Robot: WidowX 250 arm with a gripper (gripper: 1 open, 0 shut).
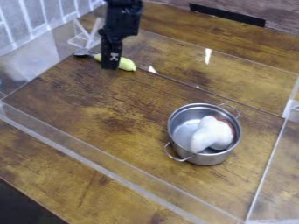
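Observation:
My black gripper [111,61] is at the upper left of the camera view, shut, with nothing visible between its fingers. It is beside a yellow-green elongated object [126,64] lying on the wooden table, partly hidden by the gripper. A dark spoon-like utensil [82,55] lies to its left. At the lower right stands a metal pot [205,156] with white plush objects [201,131] and something reddish inside.
Clear panels [267,171] border the work area. A white wire rack [84,35] stands at the back left. The wooden middle and front left of the table are clear.

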